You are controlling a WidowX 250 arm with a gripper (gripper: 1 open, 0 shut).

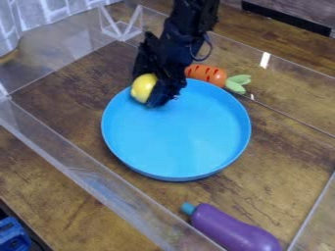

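A yellow round object (143, 90) rests at the upper-left edge of a blue plate (175, 134). My black gripper (152, 80) is down over it, its dark fingers around the object's upper and right side. Whether they press on it is hard to tell, as the fingers partly hide it.
An orange toy carrot (210, 75) with green leaves lies behind the plate. A purple toy eggplant (233, 229) lies at the lower right. Clear walls (92, 176) border the wooden surface, and a blue item (11, 235) sits outside at the lower left.
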